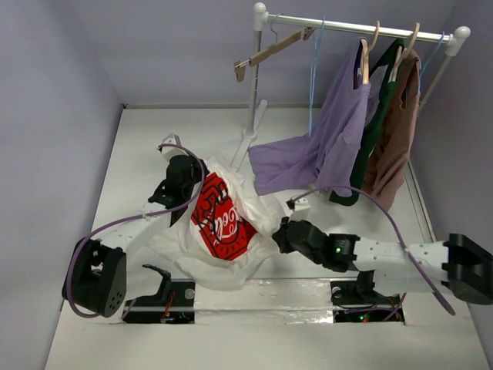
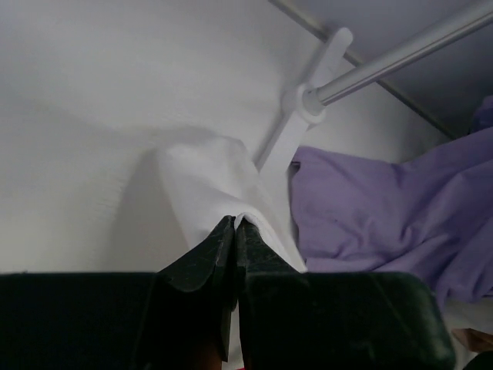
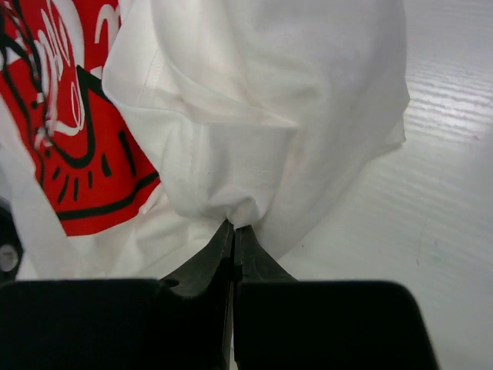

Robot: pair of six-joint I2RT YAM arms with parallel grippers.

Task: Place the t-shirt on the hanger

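Note:
The white t-shirt with its red Coca-Cola print lies spread and rumpled on the table. My left gripper is shut on a white fold of it near the upper left of the shirt. My right gripper is shut on another fold at the shirt's right side, beside the print. Above the table, hangers hang on the rail, among them a wooden clip hanger and an empty blue hanger.
Purple, green and brown garments hang at the right, the purple one trailing onto the table. The stand's white foot is behind the shirt. Free table lies at the back left.

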